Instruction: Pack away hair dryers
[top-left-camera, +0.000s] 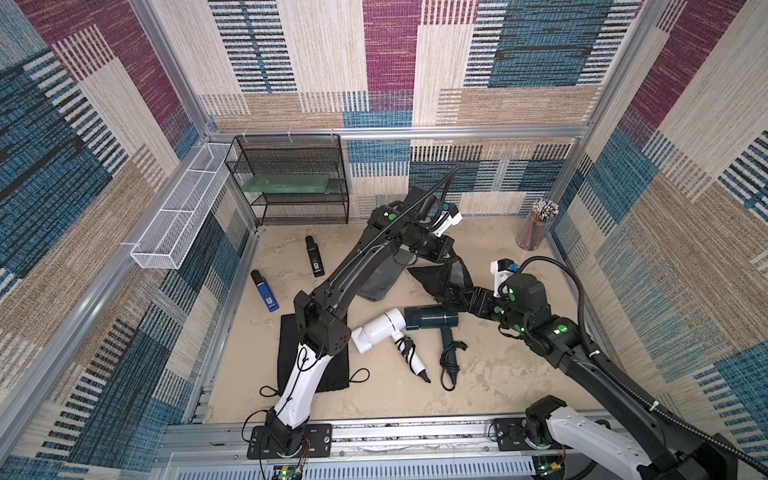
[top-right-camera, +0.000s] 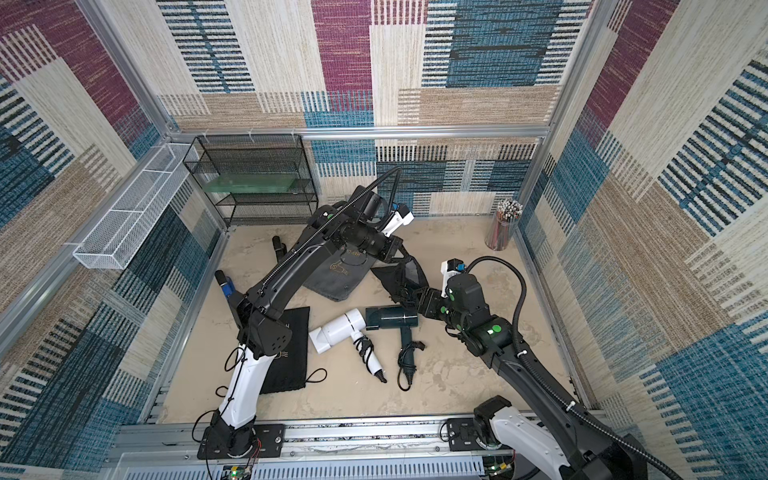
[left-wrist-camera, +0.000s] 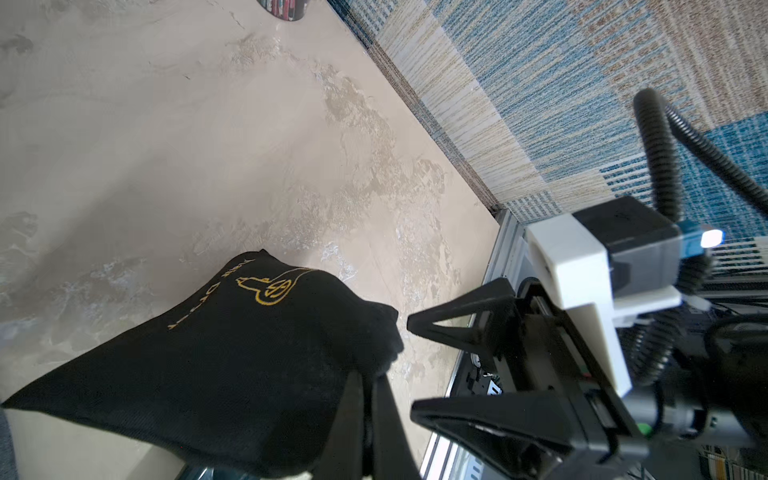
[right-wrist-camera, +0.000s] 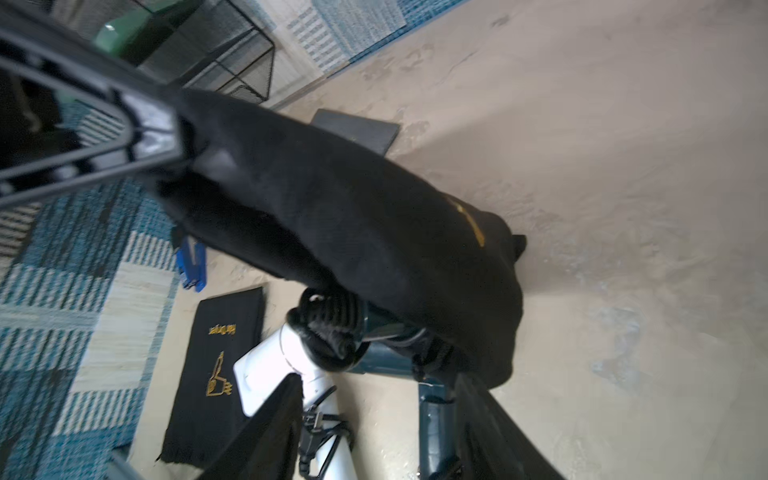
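A black drawstring bag (left-wrist-camera: 240, 352) with gold print hangs from my left gripper (top-left-camera: 442, 254), which is shut on its fabric. Dark coiled cord (right-wrist-camera: 324, 328) shows at the bag's opening. My right gripper stands open just beside the bag's lower part, above the dryers. On the table lie a white hair dryer (top-left-camera: 376, 329) and a dark green hair dryer (top-left-camera: 432, 317), each with cord on its handle. A flat black bag (right-wrist-camera: 208, 376) lies at the left, and a grey pouch (top-left-camera: 372, 284) lies under my left arm.
Blue (top-left-camera: 265, 292) and black (top-left-camera: 313, 256) small devices lie at the left. A wire rack (top-left-camera: 288, 212) stands at the back left, a cup of straws (top-left-camera: 532, 232) at the back right. The right part of the table is otherwise clear.
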